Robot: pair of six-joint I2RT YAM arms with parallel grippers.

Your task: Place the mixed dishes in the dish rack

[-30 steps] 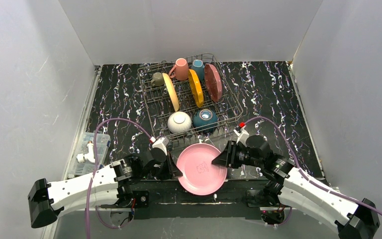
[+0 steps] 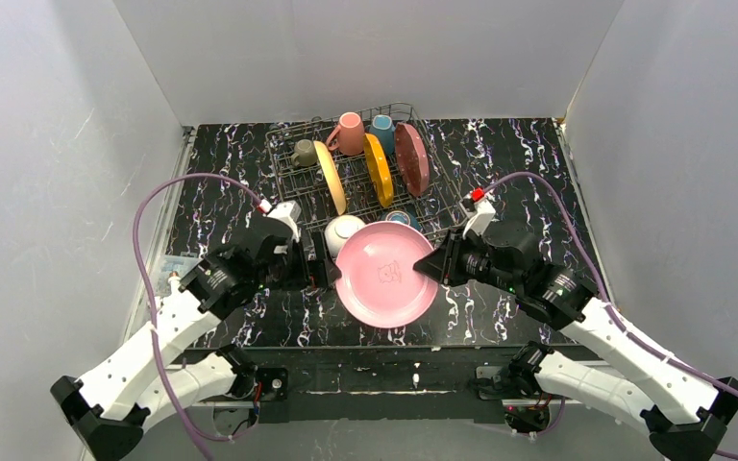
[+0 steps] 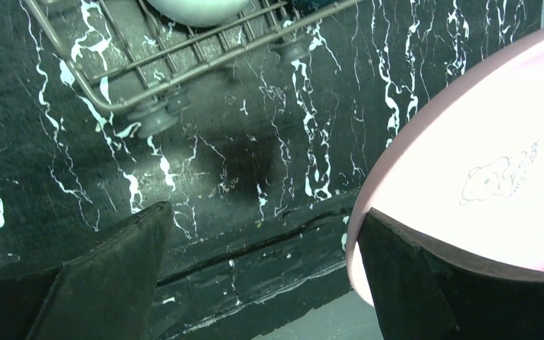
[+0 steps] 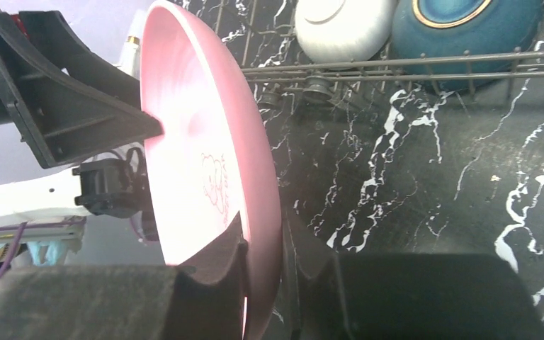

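Observation:
The pink plate (image 2: 384, 298) hangs in front of the dish rack (image 2: 283, 192), its printed face toward the top camera. At its right edge my right gripper (image 2: 426, 267) is shut on the rim; the right wrist view shows the plate (image 4: 258, 177) between its fingers. My left gripper is open wide by the left edge. One of its fingers (image 3: 425, 276) lies against the plate's rim, and the space between the fingers is empty. In the rack stand a yellow plate (image 2: 381, 173), a pale yellow one (image 2: 330, 179) and a dark pink one (image 2: 412, 159).
A white bowl (image 4: 343, 35) and a blue bowl (image 4: 467, 42) sit upside down at the rack's front. Behind are a pink mug (image 2: 349, 134), a blue cup (image 2: 381, 130) and a green cup (image 2: 305, 152). Marble counter (image 2: 514, 154) right of the rack is bare.
The pink plate has moved up the top view toward the rack, now covering most of the blue bowl. Both arms moved with it; my left gripper now stands open at its edge.

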